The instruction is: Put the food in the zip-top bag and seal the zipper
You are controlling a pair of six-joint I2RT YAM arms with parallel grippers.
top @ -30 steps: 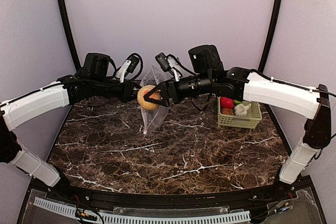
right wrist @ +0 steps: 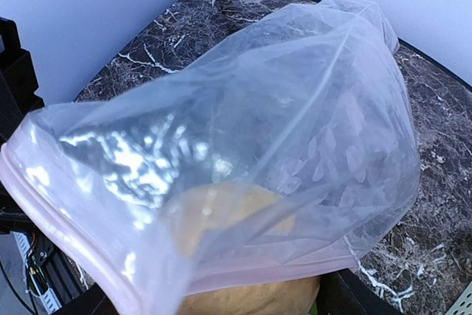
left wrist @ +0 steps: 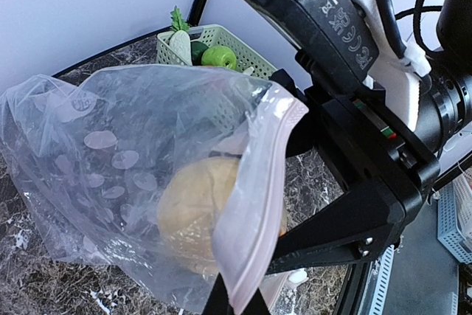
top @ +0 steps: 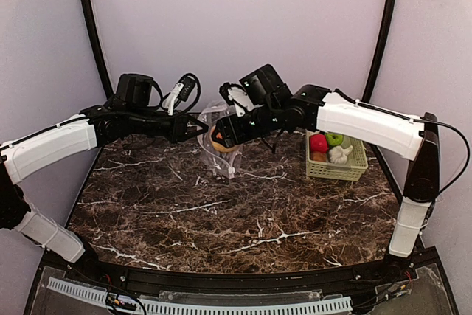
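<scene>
A clear zip top bag with pink zipper strip hangs at the table's centre. My left gripper is shut on the bag's zipper edge, seen at the bottom of the left wrist view. My right gripper is shut on a peach, which is partly inside the bag's mouth; in the right wrist view the food shows below the zipper and through the plastic. The right fingertips are partly hidden by bag and food.
A green basket at the right holds a red item, a green apple, garlic and other produce. The marble table is clear in front of both arms.
My right gripper and the food have moved rightward and back into the bag's mouth; the food is more covered by plastic. The left arm stays about still.
</scene>
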